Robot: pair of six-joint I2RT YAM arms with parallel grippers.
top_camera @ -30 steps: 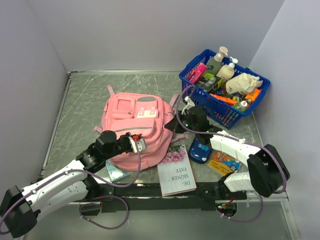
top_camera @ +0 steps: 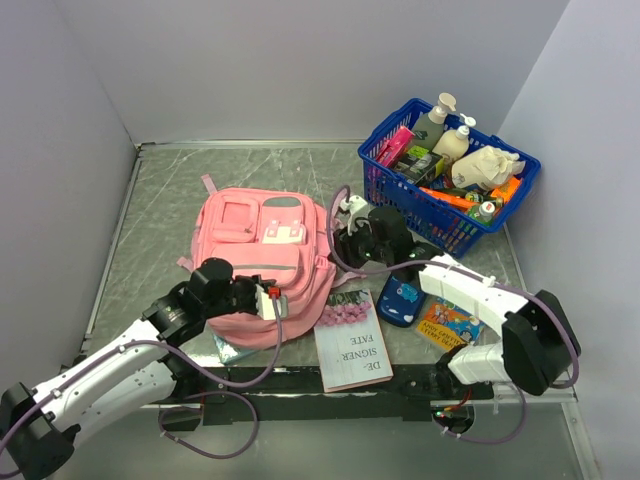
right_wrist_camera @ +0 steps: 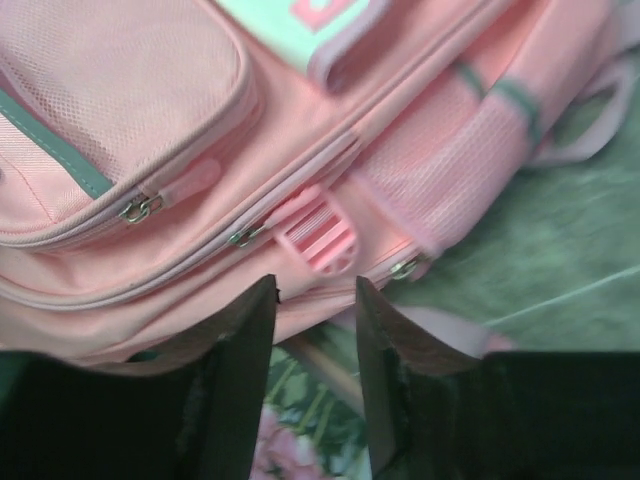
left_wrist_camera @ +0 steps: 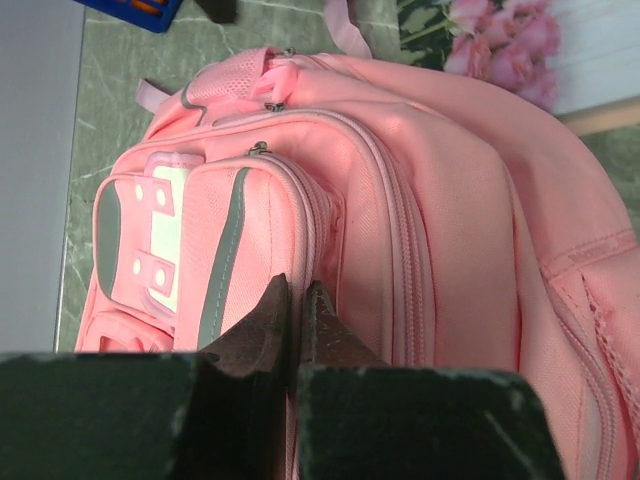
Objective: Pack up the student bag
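The pink student bag (top_camera: 262, 235) lies on its back in the middle of the floor, front pockets up. My left gripper is shut on a fold at the edge of its front pocket (left_wrist_camera: 262, 225). At the bag's right side, my right gripper stands partly open, with nothing visibly held between its fingers. A zipper pull (right_wrist_camera: 247, 235) and a pink buckle (right_wrist_camera: 318, 238) show just ahead of those fingers. Right of the bag lie a flower-cover book (top_camera: 352, 350), a blue pouch (top_camera: 401, 302) and an orange-and-blue booklet (top_camera: 448, 323).
A full blue basket (top_camera: 450, 225) with bottles and packets stands at the back right. A clear packet (top_camera: 230, 350) pokes out from under the bag's lower left edge. Grey floor (top_camera: 160, 230) left of the bag is free.
The bag has slid a little left and covers more of the clear packet. My right gripper has moved left along with the bag's side; the left gripper has shifted slightly left.
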